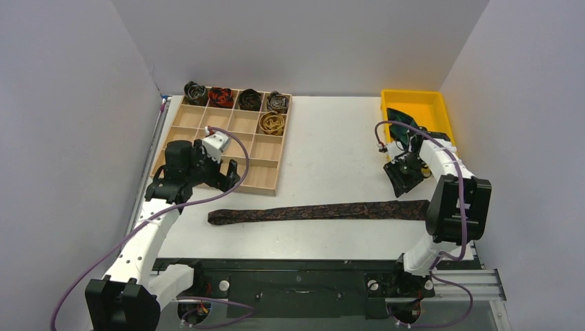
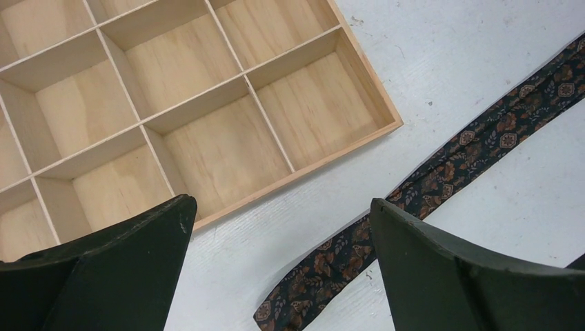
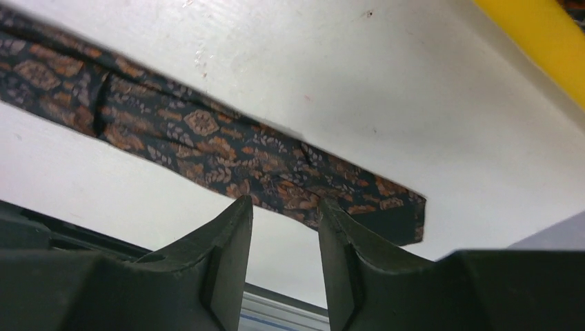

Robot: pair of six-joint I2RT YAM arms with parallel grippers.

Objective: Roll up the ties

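A dark tie with a brown floral pattern (image 1: 317, 212) lies stretched flat across the front of the table. In the left wrist view one end of the tie (image 2: 331, 269) runs below and between the fingers, not touching them. My left gripper (image 1: 230, 175) hovers open near the organizer's front edge. My right gripper (image 1: 403, 179) is above the table in front of the yellow bin, its fingers (image 3: 227, 262) partly apart with nothing between them. Beyond those fingertips the tie's right end (image 3: 386, 214) shows, flat on the table.
A wooden organizer (image 1: 278, 162) at the back left holds several rolled ties along its rear row and one yellow roll (image 1: 272, 123). The yellow bin (image 1: 428, 96) at the back right contains a dark green tie (image 1: 399, 117). The table's middle is clear.
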